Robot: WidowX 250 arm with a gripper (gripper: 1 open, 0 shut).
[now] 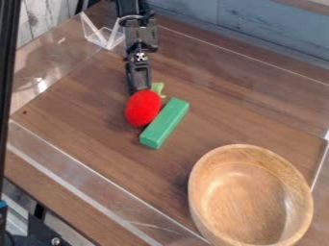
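My gripper (139,77) reaches down from the top of the camera view, its tip just behind a red round object (142,110) with a small light-green piece at its upper right, probably a stem. The gripper is open by what can be made out, though its fingers are small and partly hard to see. A green rectangular block (164,123) lies on the wooden table, right beside the red object.
A wooden bowl (251,231) stands at the lower right. A clear plastic piece (103,34) is at the upper left beside the arm. The table's middle right and left areas are clear.
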